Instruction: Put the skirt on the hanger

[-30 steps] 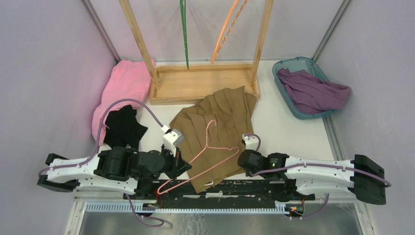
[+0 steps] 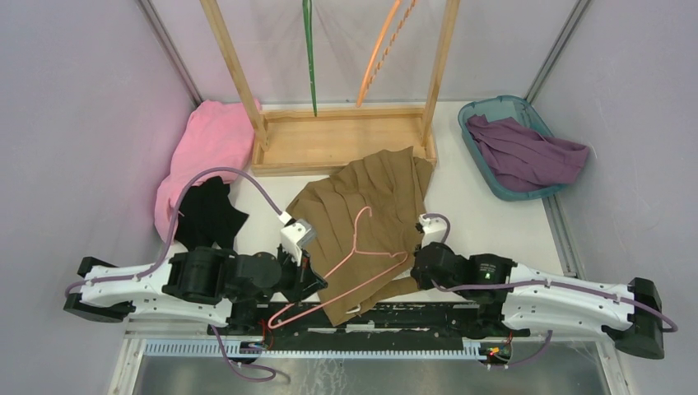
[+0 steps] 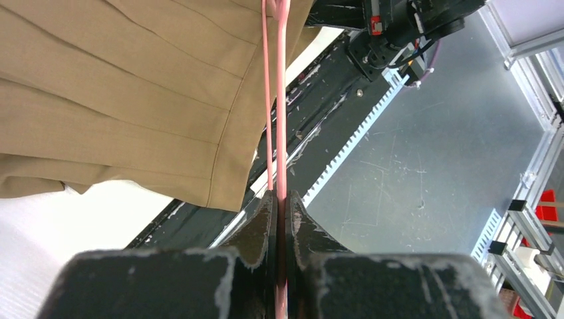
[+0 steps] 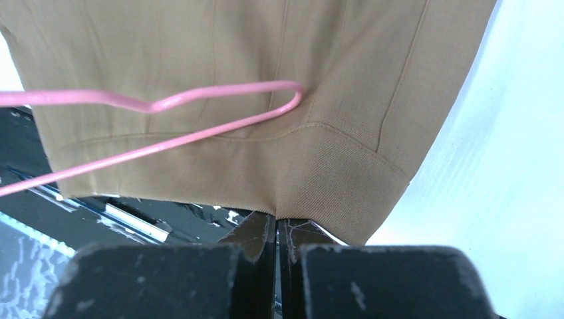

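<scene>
The khaki pleated skirt lies spread in the middle of the table, its lower part reaching the front edge. Over it is a pink hanger, with my left gripper shut on the hanger's bar at the left side. My right gripper is shut at the skirt's near hem; fabric gathers at its fingertips, so it appears to pinch a thin bit of the skirt. The hanger's other end hangs just above the skirt in the right wrist view.
A wooden rack with green and orange hangers stands at the back. Pink and black cloths lie left. A teal basket with purple cloth sits back right. Bare table shows at right.
My right gripper has moved right and slightly toward the back, the skirt's edge shifting with it. The left gripper and hanger have moved slightly right.
</scene>
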